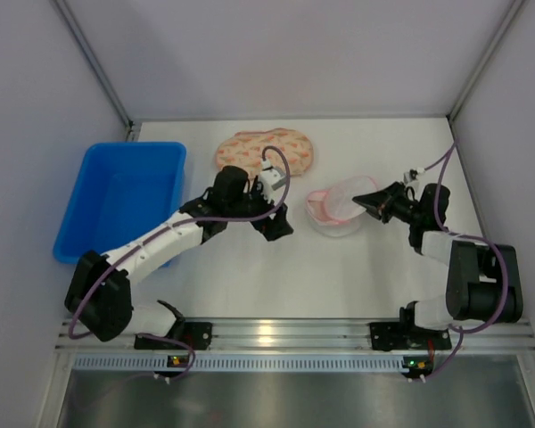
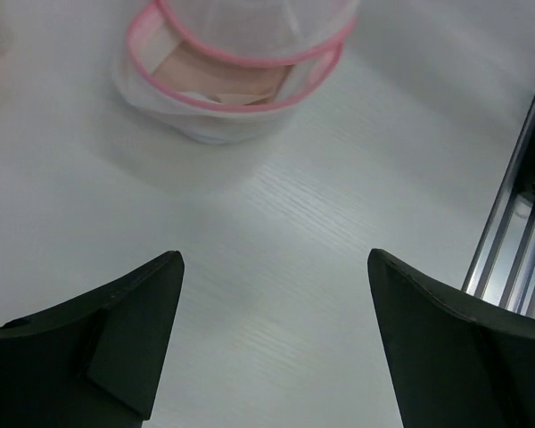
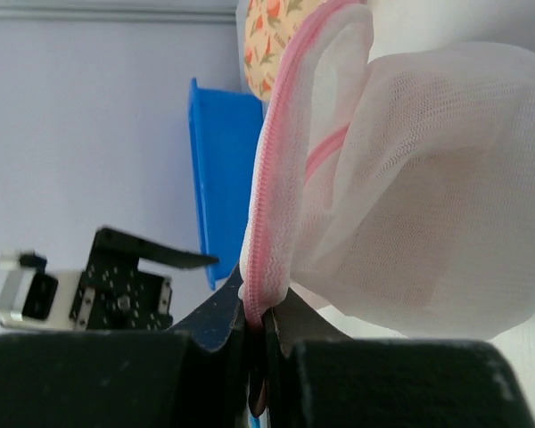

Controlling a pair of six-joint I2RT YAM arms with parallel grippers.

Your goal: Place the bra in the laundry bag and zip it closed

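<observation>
The mesh laundry bag [image 1: 339, 214] with pink trim sits right of centre on the table, its top lifted; my right gripper [image 1: 367, 201] is shut on its rim, a pink-edged band of mesh rising from the fingers in the right wrist view [image 3: 266, 325]. In the left wrist view the bag [image 2: 214, 111] gapes, with something beige inside; I cannot tell what it is. My left gripper [image 1: 275, 225] hangs open left of the bag, nothing between its fingers. A floral peach cloth item [image 1: 276, 143] lies at the back; whether it is the bra is unclear.
A blue bin [image 1: 116, 196] stands at the far left. The table [image 1: 276, 276] is clear in front of the bag and at the back right. The metal front rail [image 1: 285, 330] borders the near edge.
</observation>
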